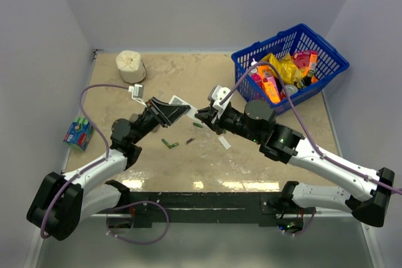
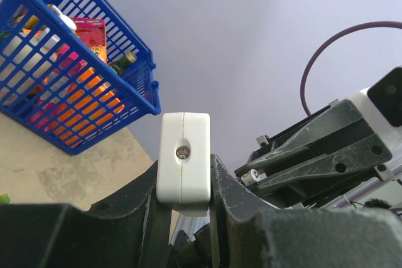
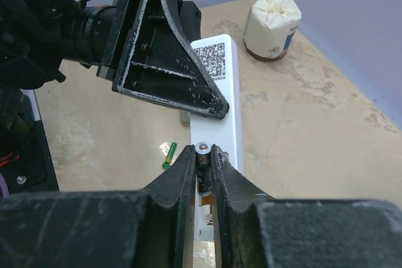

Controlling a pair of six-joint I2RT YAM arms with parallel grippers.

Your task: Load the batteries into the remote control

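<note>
My left gripper (image 1: 182, 112) is shut on the white remote control (image 3: 217, 131), which it holds above the table. The right wrist view shows the remote's back, with a printed code near one end and its battery slot, partly hidden, near the other. In the left wrist view, the remote's end faces the camera. My right gripper (image 1: 200, 116) is shut on a dark battery (image 3: 203, 162), whose metal end shows between the fingertips. This battery appears in front of the slot; whether it touches the remote I cannot tell. A copper-coloured battery (image 3: 212, 210) shows in the slot.
Green batteries (image 1: 169, 145) and a dark one (image 1: 190, 140) lie on the table. Nearby is a small white cover (image 1: 224, 142). A blue basket (image 1: 301, 103) stands back right, a white roll (image 1: 130, 66) back left and a battery pack (image 1: 79, 133) at left.
</note>
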